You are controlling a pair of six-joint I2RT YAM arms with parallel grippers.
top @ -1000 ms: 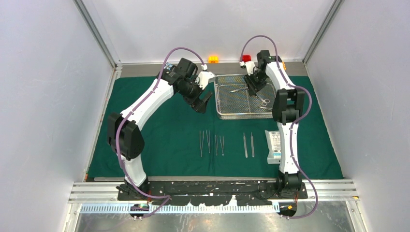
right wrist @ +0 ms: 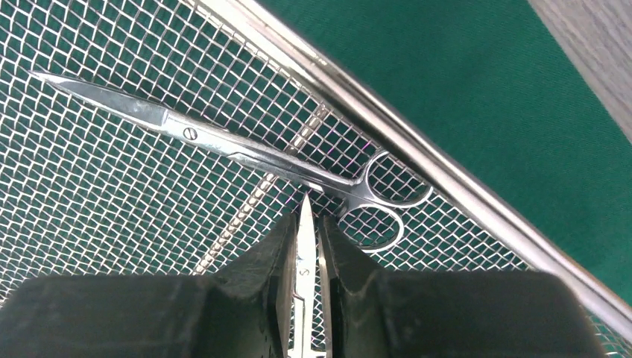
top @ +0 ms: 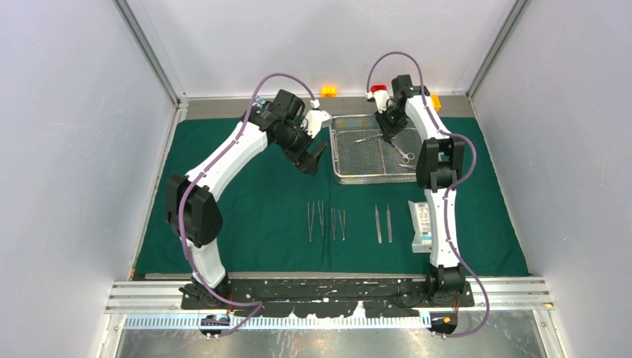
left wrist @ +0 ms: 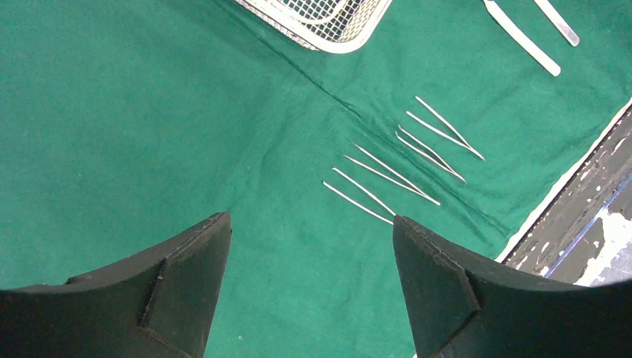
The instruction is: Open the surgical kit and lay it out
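Note:
The wire mesh basket [top: 337, 160] stands on the green cloth at the back right, with scissors inside. My right gripper is down in it, its narrowly parted fingers on either side of a slim, bright pair of scissors [right wrist: 305, 257]. Whether they touch its sides, I cannot tell. Larger scissors [right wrist: 216, 139] lie across the mesh just beyond the fingertips. Left of the basket, my left gripper [top: 313, 159] hangs open above bare cloth, nothing between its fingers. Several tweezers [left wrist: 387, 175] lie in a row on the front cloth; two slim handles [top: 383, 224] lie to their right.
A white packet [top: 421, 226] lies at the front right, beside the right arm. Red and yellow pieces [top: 329, 92] stand along the back wall. The cloth [top: 250, 231] is clear on the left. The basket's metal rim [right wrist: 417, 145] runs close past the right gripper.
My right arm has shifted slightly to the left over the basket. The left arm and the laid-out instruments have stayed where they were.

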